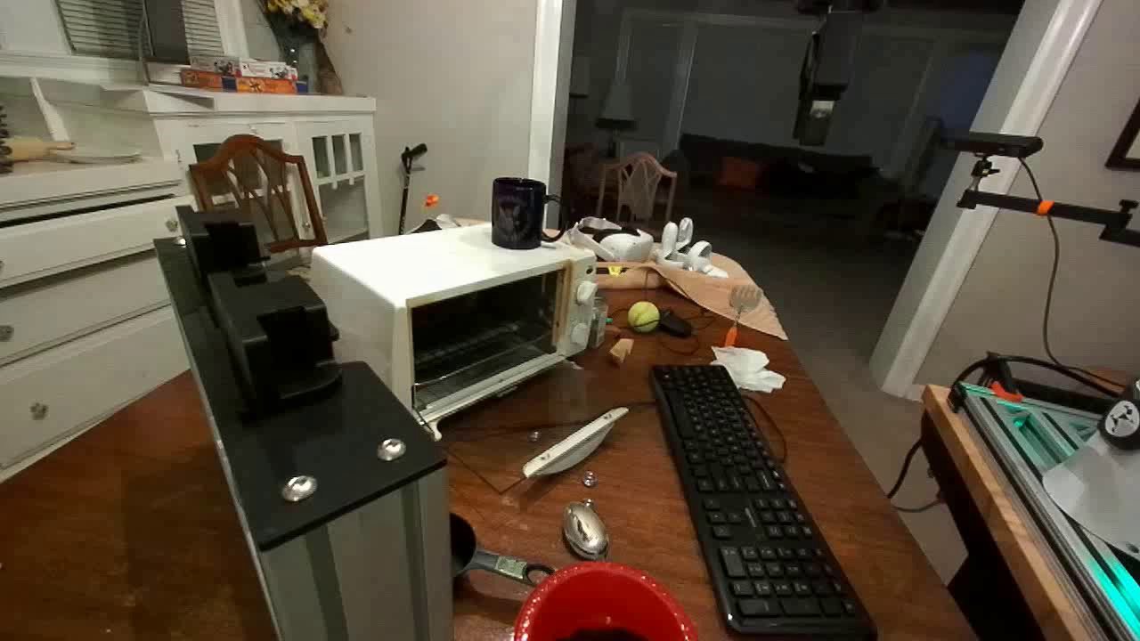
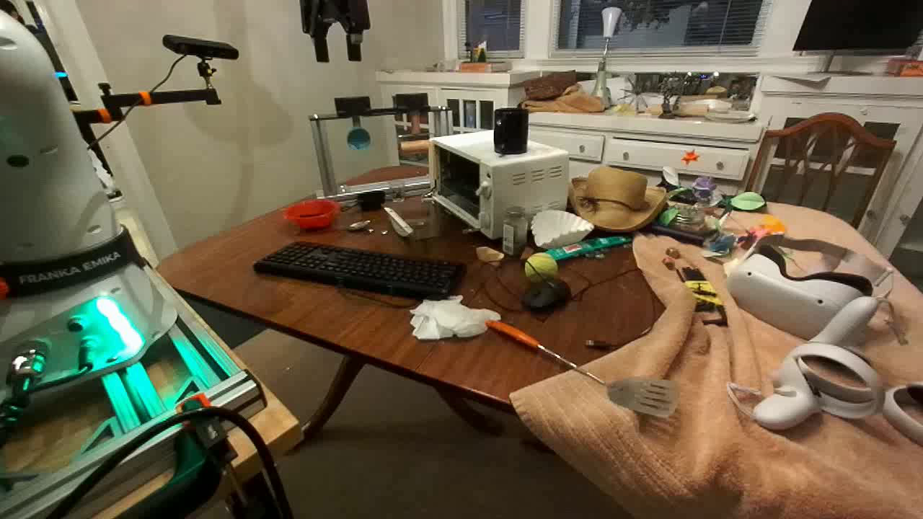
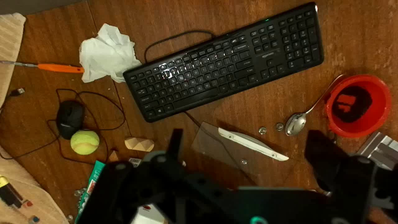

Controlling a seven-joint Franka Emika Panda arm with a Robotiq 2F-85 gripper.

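My gripper (image 2: 339, 53) hangs high over the table with its fingers pointing down, well above everything on it. In the wrist view its black fingers (image 3: 174, 145) stand wide apart, open, with nothing between them. Below that gap lie a white curved handle-like piece (image 3: 253, 143) and a clear flat sheet. A black keyboard (image 3: 227, 61) lies across the middle of the table. To its right are a silver spoon (image 3: 295, 123) and a red bowl (image 3: 380, 106) with something dark inside. Crumpled white paper (image 3: 108, 53) rests by the keyboard's left end.
A white toaster oven (image 2: 519, 177) carries a dark mug (image 2: 510, 131) on top. Around it are a tennis ball (image 2: 541, 267), a mouse (image 2: 546, 295), a glass jar (image 2: 515, 233) and a straw hat (image 2: 619, 194). An orange-handled spatula (image 2: 642, 396) lies partly on the pink towel (image 2: 597, 467).
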